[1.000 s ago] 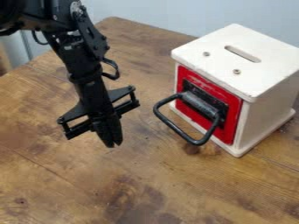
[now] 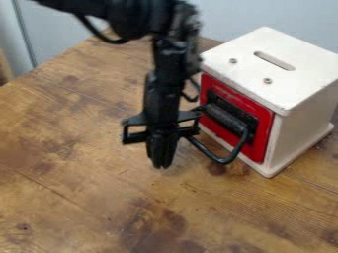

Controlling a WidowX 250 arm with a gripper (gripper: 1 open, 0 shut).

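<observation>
A white wooden toy toaster oven (image 2: pixel 288 109) with a red front panel stands at the right, its slot on top. A black wire handle juts out from its front, low and to the left. My black gripper (image 2: pixel 162 148) hangs just left of the oven's front, shut, nothing visible between its fingers. It overlaps part of the handle in the view; whether they touch I cannot tell.
The wooden tabletop (image 2: pixel 73 173) is bare on the left and in front. A pale wall runs behind the table.
My gripper has moved right, from open table to beside the oven's front and handle. The oven looks unmoved.
</observation>
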